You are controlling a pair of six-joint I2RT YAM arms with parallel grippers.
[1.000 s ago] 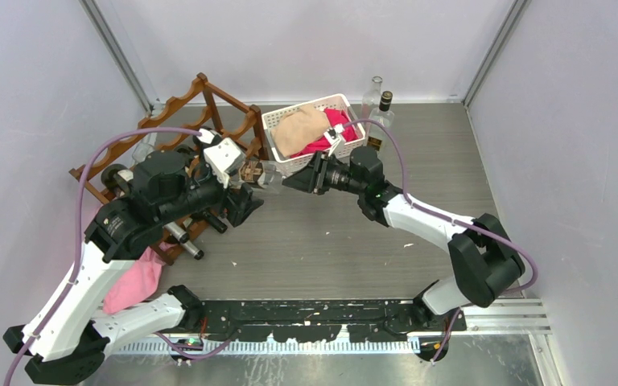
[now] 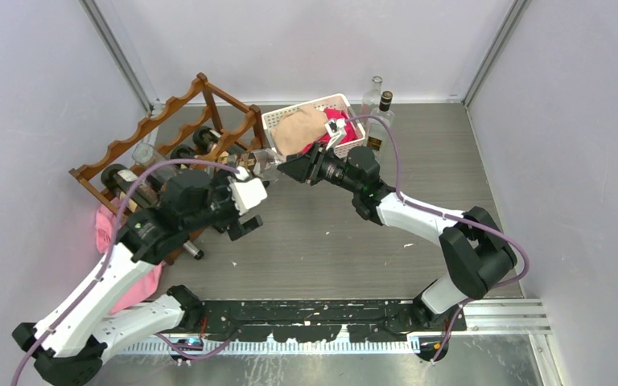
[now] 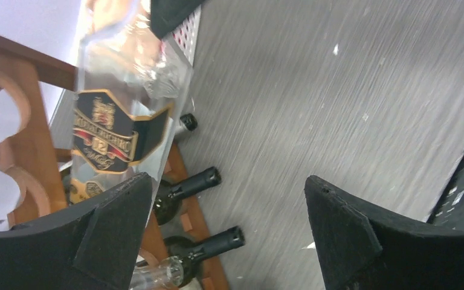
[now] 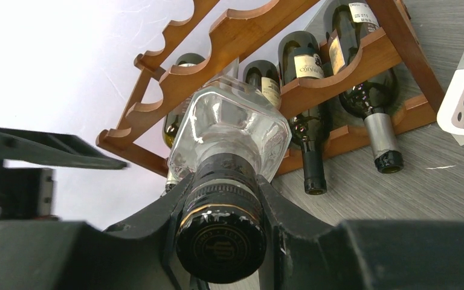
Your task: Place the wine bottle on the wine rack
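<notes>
A clear bottle with a black and gold label (image 3: 106, 130) is held in the air by my right gripper, which is shut on its dark neck. In the right wrist view, the bottle's clear body (image 4: 232, 124) points away toward the wooden wine rack (image 4: 248, 27), in front of its rails. Whether it touches the rack cannot be told. My left gripper stands open with nothing between its fingers; one of these fingers (image 3: 106, 232) overlaps the bottle's lower side in the left wrist view.
Several dark wine bottles (image 4: 308, 121) lie in the rack. A white basket (image 2: 271, 121) with cloths stands to the rack's right, and two clear bottles (image 2: 376, 133) stand beyond it. Pink cloth (image 2: 141, 288) lies front left. The middle floor (image 2: 322, 249) is clear.
My left gripper has moved toward the front right and turned, leaving more of the bottle in view from above. The right gripper, still on the neck, has shifted slightly left.
</notes>
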